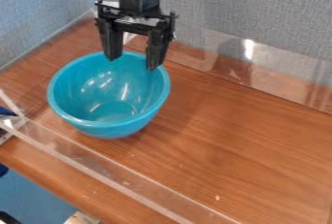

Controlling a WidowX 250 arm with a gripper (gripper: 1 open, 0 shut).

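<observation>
My black gripper (134,49) hangs over the back part of a large turquoise bowl (107,115), its two fingers spread wide with nothing visible between them. The bowl sits on the wooden surface in the left half of the view and looks empty.
The wooden surface (247,160) is clear to the right of the bowl. Clear panels run along the back and the front-left edge, with grey textured walls behind. A small dark blue object (6,112) is partly visible at the left edge.
</observation>
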